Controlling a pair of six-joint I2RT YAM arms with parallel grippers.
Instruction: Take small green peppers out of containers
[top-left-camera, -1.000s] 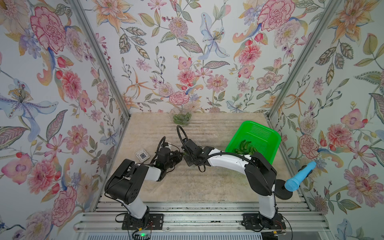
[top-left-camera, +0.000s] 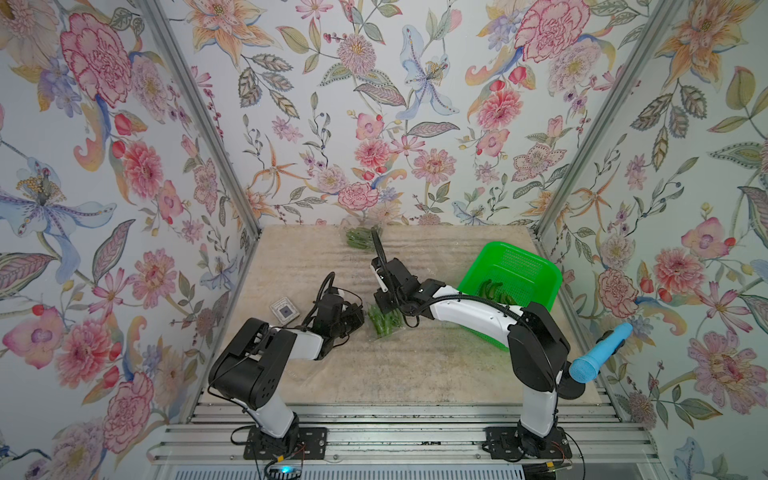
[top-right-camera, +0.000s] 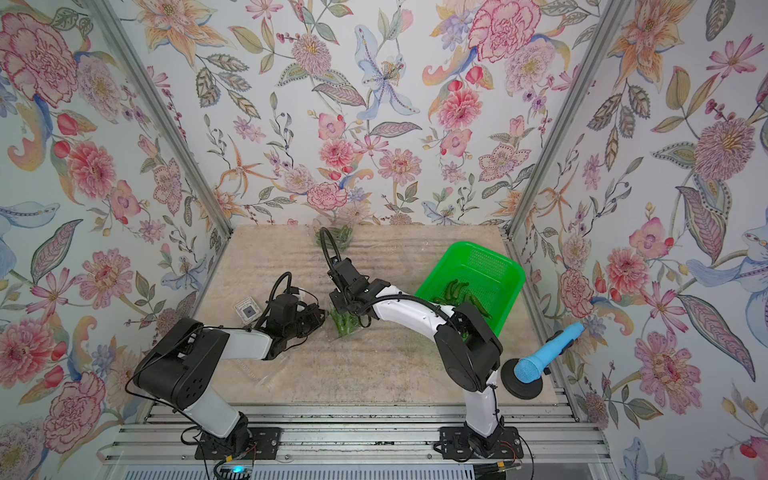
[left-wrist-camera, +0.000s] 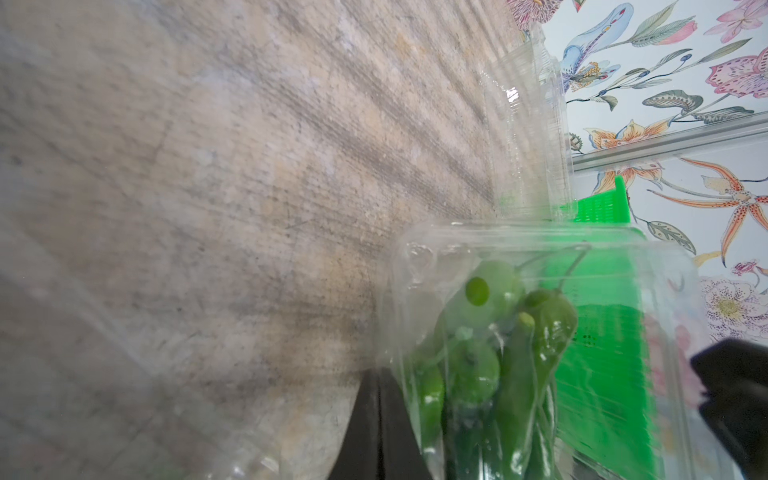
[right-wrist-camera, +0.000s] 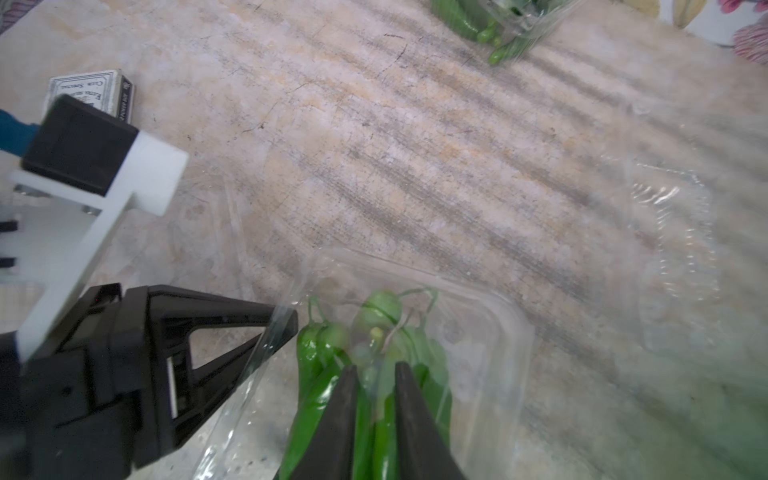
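Note:
A clear plastic container of small green peppers (top-left-camera: 385, 321) sits at the table's centre, seen close in both wrist views (left-wrist-camera: 532, 336). My left gripper is shut with nothing visible between its fingers, against or beside the container's left wall (right-wrist-camera: 280, 320). My right gripper hangs over the container, fingertips above the peppers and a narrow gap between them, blurred. A second container of peppers (top-left-camera: 360, 236) lies at the back. The green basket (top-left-camera: 508, 264) on the right holds more peppers (top-left-camera: 489, 289).
An empty clear container (right-wrist-camera: 664, 232) lies behind and right of the middle one. A small printed box (top-left-camera: 284, 310) is on the left. A blue cylinder on a stand (top-left-camera: 600, 352) stands at the front right. The back left of the table is mostly free.
My right arm has moved a little to the right and the gripper has shifted off the middle container, revealing more of its peppers in the top left view. The left arm is unchanged.

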